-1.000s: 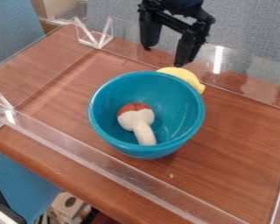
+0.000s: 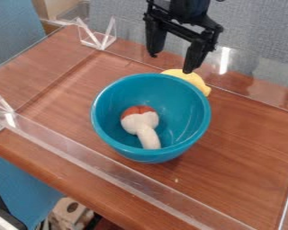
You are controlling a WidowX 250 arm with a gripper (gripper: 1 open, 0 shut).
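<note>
My black gripper (image 2: 175, 56) hangs above the back of the table, open, with nothing visible between its two fingers. A teal bowl (image 2: 119, 147) stands in the middle of the wooden table. Inside it lies a mushroom toy (image 2: 146, 134) with a red top and pale stem. A yellow object (image 2: 193, 77) lies just behind the bowl at the right, partly hidden by it, below and slightly right of the gripper.
The wooden table (image 2: 237, 162) has clear room left and right of the bowl. Clear plastic barriers (image 2: 94, 34) run along its edges. Some small items (image 2: 75, 214) sit below the front left edge.
My gripper has shifted slightly and changed its tilt a little above the yellow object. The bowl, mushroom and yellow object have not moved.
</note>
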